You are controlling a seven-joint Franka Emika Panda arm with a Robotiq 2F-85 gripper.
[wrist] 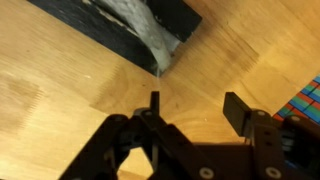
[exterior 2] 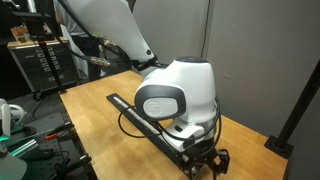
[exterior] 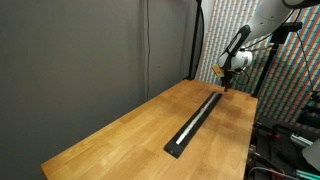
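A long black strip (exterior: 174,149) with a pale band (exterior: 192,128) along its middle lies on the wooden table. In the wrist view the strip's near end (wrist: 115,42) is at the top, and a greyish-white piece (wrist: 143,22) runs over it, its tip by the strip's edge. My gripper is part open, its fingers apart with only bare wood showing between them. It stands just off the end of the strip, apart from it. In exterior view 2 the arm (exterior 2: 180,90) hides much of the strip.
Most of the wooden table (exterior: 110,140) is bare, with wide free room left of the strip. A grey partition (exterior: 90,60) stands behind it. Something patterned in red, blue and green (wrist: 306,102) shows at the wrist view's right edge, beyond the table.
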